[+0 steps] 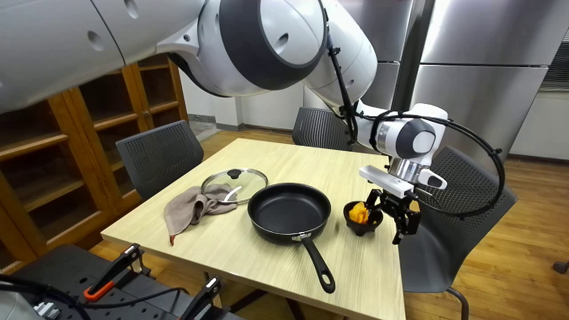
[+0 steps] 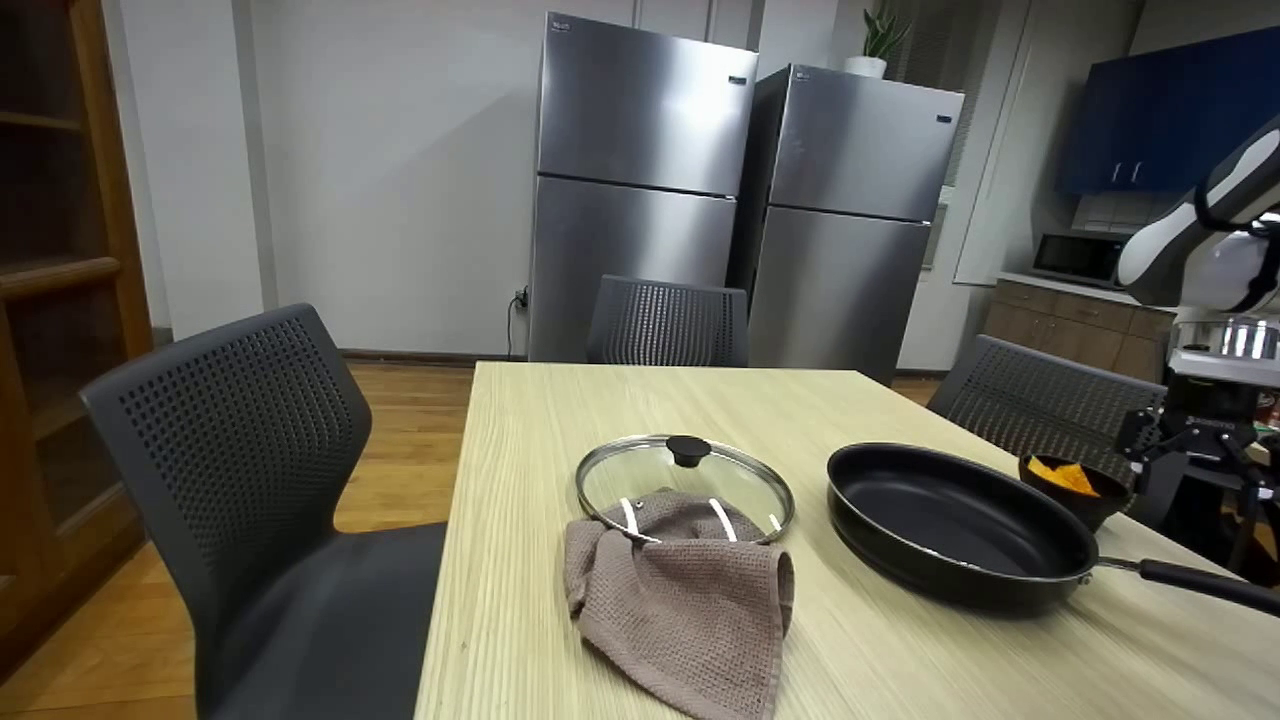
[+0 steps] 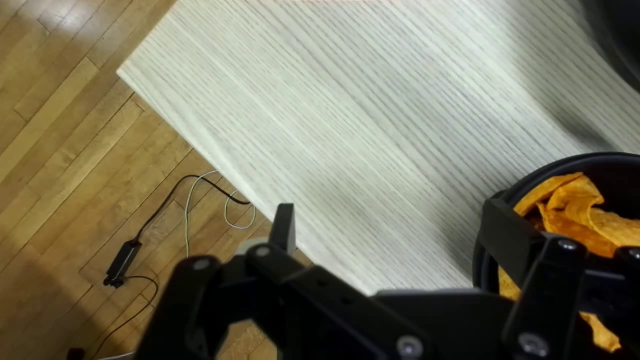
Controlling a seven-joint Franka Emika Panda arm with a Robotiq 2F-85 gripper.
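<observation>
At the right side of the table stands a small black bowl holding orange chips. My gripper is open, its fingers wide apart. In the wrist view one finger overlaps the rim of the bowl, with chips beside it. The other finger appears over the table's edge, outside the bowl. Nothing shows between the two. Whether the finger touches the bowl or the chips, I cannot tell.
A black frying pan sits left of the bowl, handle toward the table's front edge. Farther left, a glass lid rests partly on a brown cloth. A chair stands close by the table's right edge. The far tabletop is bare.
</observation>
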